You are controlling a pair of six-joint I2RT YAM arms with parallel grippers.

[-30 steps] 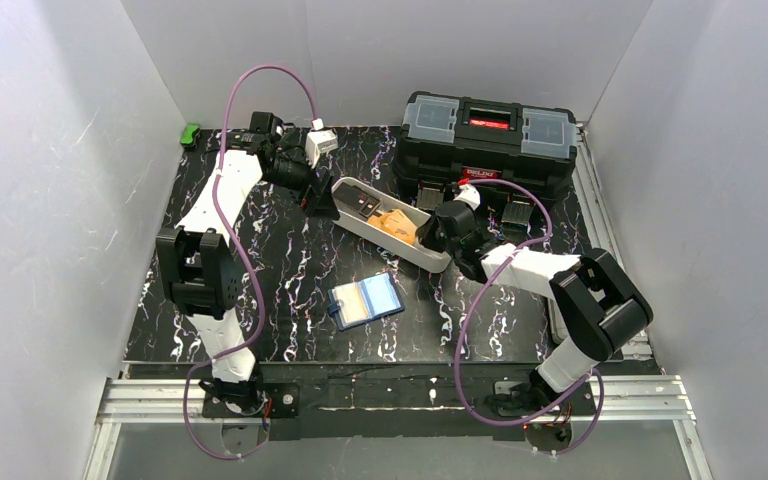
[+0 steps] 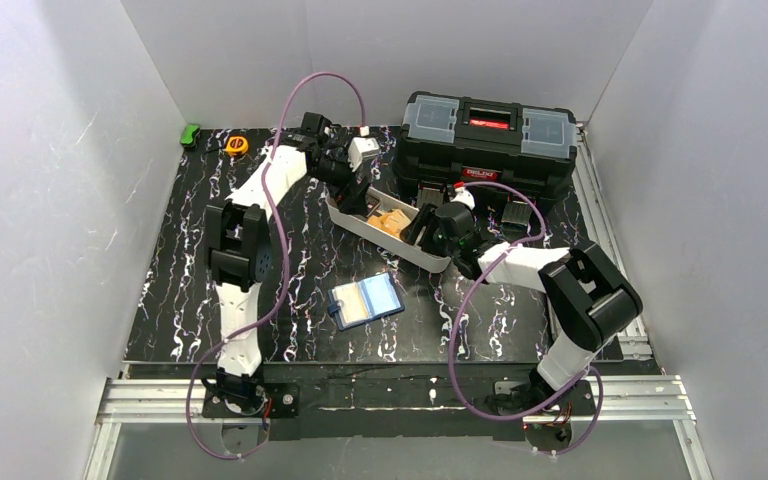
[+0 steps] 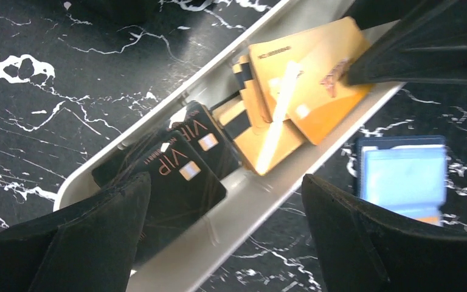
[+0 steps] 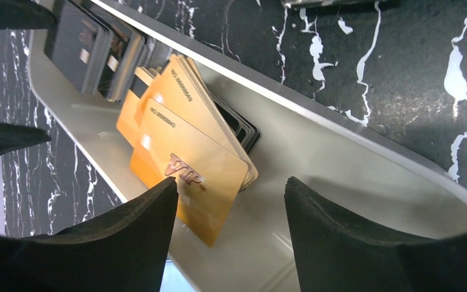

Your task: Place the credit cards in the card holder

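A white tray (image 4: 365, 176) holds stacks of orange cards (image 4: 188, 170) in its middle and black cards (image 3: 170, 194) at its left end. My left gripper stands open over that left end, with no card visibly gripped. My right gripper is over the right part of the tray, fingers apart, beside the orange cards, with nothing seen held. The blue-edged card holder (image 2: 367, 300) lies open on the marble table below the tray in the top view, with light sleeves showing.
A large black toolbox (image 2: 485, 145) stands behind the tray. A green object (image 2: 190, 135) and an orange tool (image 2: 237, 145) lie at the back left. The walls are close on both sides; the table's front left is clear.
My left gripper has moved rightward, over the tray's left end. The right gripper has shifted slightly, staying over the tray beside the orange cards.
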